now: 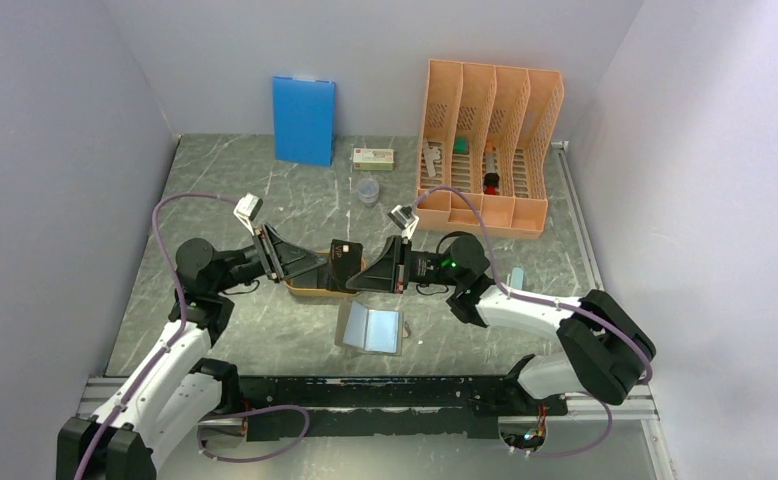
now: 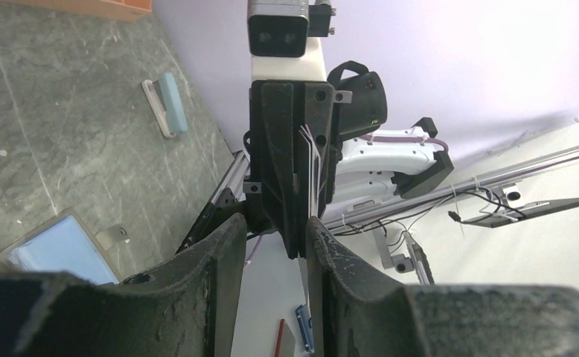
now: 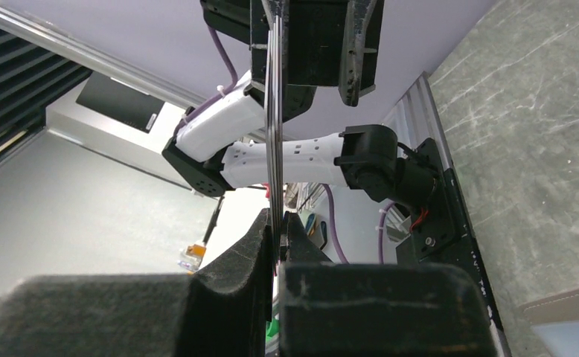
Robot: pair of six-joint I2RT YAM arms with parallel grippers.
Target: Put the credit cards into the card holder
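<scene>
A few thin cards, dark-faced in the top view (image 1: 345,262), stand on edge between the two arms. My right gripper is shut on their lower end, and in the right wrist view they appear as thin parallel edges (image 3: 274,141). Just to their left, my left gripper is part open, with one finger (image 2: 318,245) close beside the cards; whether it touches them I cannot tell. The card holder (image 1: 382,330) lies open on the table below, showing pale blue sleeves, and partly shows in the left wrist view (image 2: 63,249).
A yellow-rimmed tray (image 1: 310,292) sits under the grippers, largely covered by them. Behind are a small box (image 1: 373,159), a clear cup (image 1: 367,191), a blue panel (image 1: 303,120) and an orange divided rack (image 1: 510,215). Bare table surrounds the holder.
</scene>
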